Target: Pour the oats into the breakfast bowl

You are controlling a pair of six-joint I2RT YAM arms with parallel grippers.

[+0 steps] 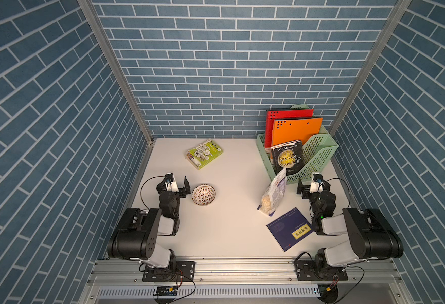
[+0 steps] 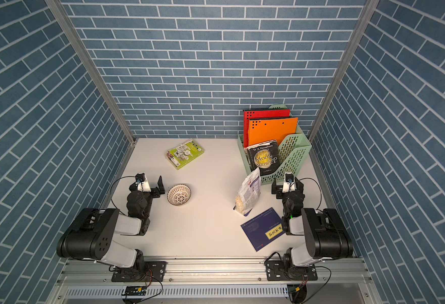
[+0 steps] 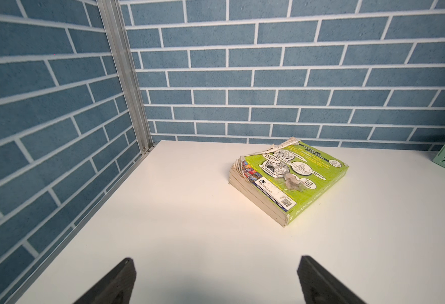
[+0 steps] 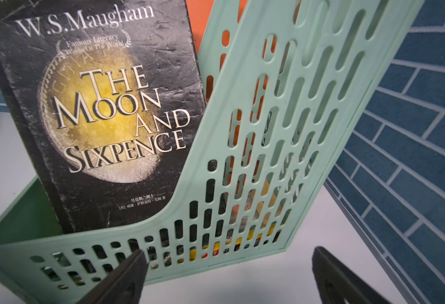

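The patterned bowl sits on the white table, right of my left gripper. The oats bag stands upright at the right of centre, left of my right gripper. Both grippers are open with nothing between their fingers. In the left wrist view the two fingertips frame bare table below a green book. In the right wrist view my right gripper faces the green file holder.
The file holder with red and orange folders and a black book fills the back right. A navy booklet lies front right. The table's middle is clear.
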